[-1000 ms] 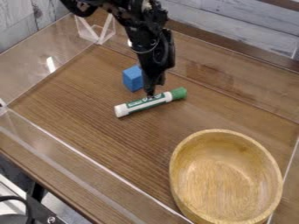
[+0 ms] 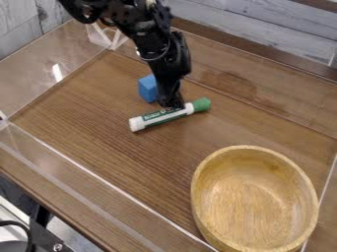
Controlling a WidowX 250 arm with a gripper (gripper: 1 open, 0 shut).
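The black robot arm comes down from the top centre, its gripper [image 2: 170,96] low over the wooden table, just right of a blue block [image 2: 149,87] and above a white-and-green tube [image 2: 166,115] with a green cap. The dark fingers are small and partly blend together, so what lies between them is hard to see; nothing held is visible.
A large yellow bowl [image 2: 255,167] occupies the lower right of the table. The middle left and the upper right side of the table are mostly clear. Low walls border the table at the left and back.
The arm and gripper have shifted slightly in pose over the last second, near the same spot. The block and tube look unmoved.
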